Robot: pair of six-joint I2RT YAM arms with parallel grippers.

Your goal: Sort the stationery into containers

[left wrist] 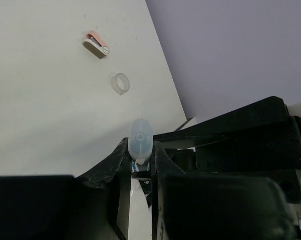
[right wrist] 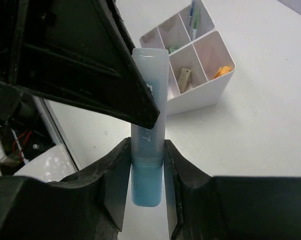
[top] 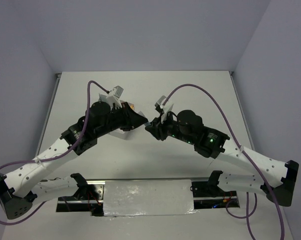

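Note:
A translucent pale blue tube [right wrist: 147, 185] stands between the two grippers in the middle of the top view. My left gripper is shut on it, with the tube's end showing between its fingertips. My right gripper is around the same tube lower down; I cannot tell whether it grips it. A white compartment box [right wrist: 200, 95] with pens and small items stands behind, at the left of the table. In the left wrist view a pink and white stapler [left wrist: 96, 44] and a clear tape ring [left wrist: 120, 83] lie on the table.
The white table [top: 190, 85] is clear at the back right and front middle. Grey walls enclose it on the sides and back. Both arms cover much of the table's middle.

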